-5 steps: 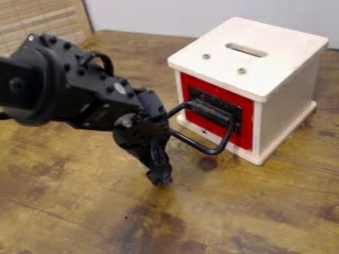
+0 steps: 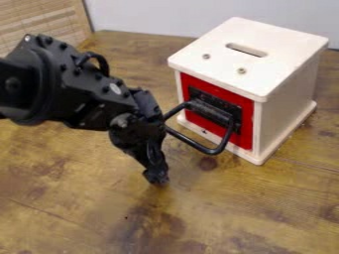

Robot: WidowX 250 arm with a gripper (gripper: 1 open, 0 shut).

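Observation:
A black robot arm reaches in from the left, and its gripper (image 2: 155,173) points down low over the wooden table, left of a white box (image 2: 284,94). The box has a red front panel (image 2: 203,86) with a black fitting and a black bar handle (image 2: 212,149) sticking out toward the gripper. The handle's near end is partly behind or against the gripper's body; I cannot tell whether they touch. Whether the fingers are open or shut is unclear.
The wooden table (image 2: 79,218) is bare in the front and at the right. A woven panel and a pale wall stand at the back left.
The arm and gripper have shifted very slightly left. The box and handle look unchanged.

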